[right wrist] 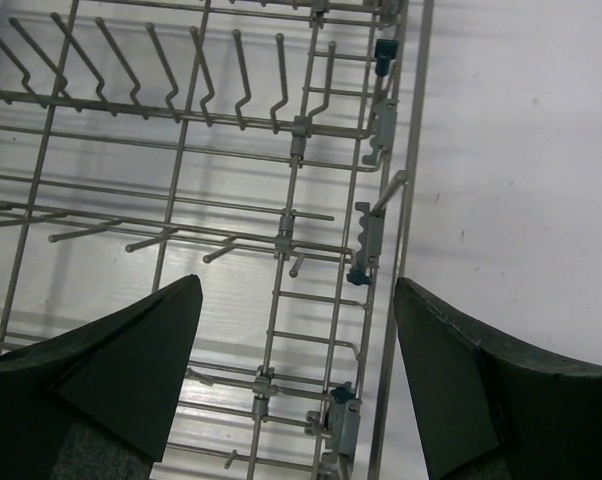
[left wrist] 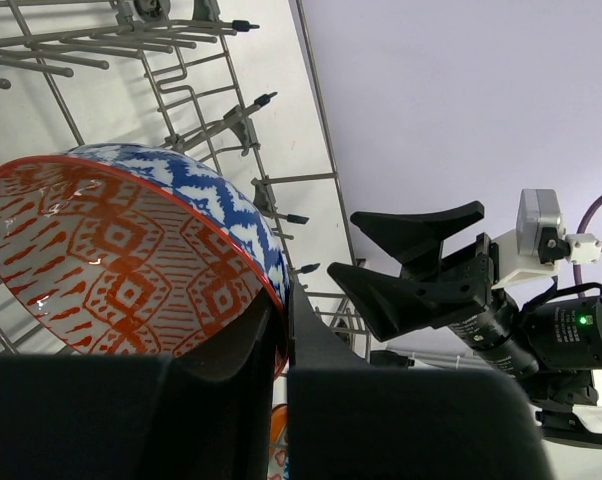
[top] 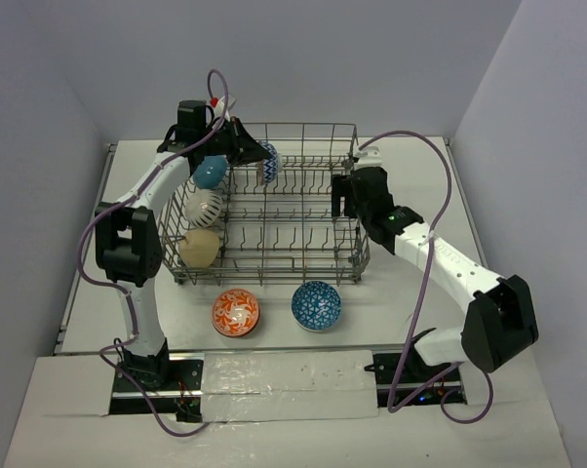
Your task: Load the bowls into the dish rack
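Note:
A bowl with blue-white outside and red patterned inside (left wrist: 121,250) stands on edge in my left gripper (top: 259,154), its rim between the fingers, over the upper middle of the dish rack (top: 289,273). Blue (top: 210,172), white striped (top: 204,207) and beige (top: 199,248) bowls sit in the rack's left column. An orange patterned bowl (top: 235,312) and a blue patterned bowl (top: 316,304) lie on the surface in front. My right gripper (top: 340,195) hangs open over the rack's right side, nothing between its fingers.
The rack's middle and right tines are empty. Walls stand at the back and both sides. Bare surface (top: 420,185) lies right of the rack, partly under the right arm.

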